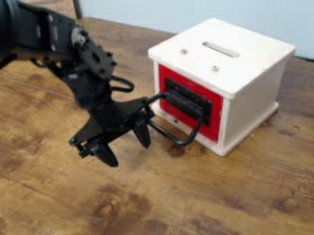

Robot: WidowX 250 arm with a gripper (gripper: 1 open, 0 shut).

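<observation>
A white wooden box (248,69) with a slot on top stands at the right. Its red front panel (214,128) has a black insert with a large black handle (189,139) hanging out toward the left. My black gripper (124,150) is low over the table, left of the handle, its two fingers apart with nothing visible between them.
The wooden table (172,202) is bare in the foreground and to the left. A pale wall (160,14) runs behind the box at the back.
</observation>
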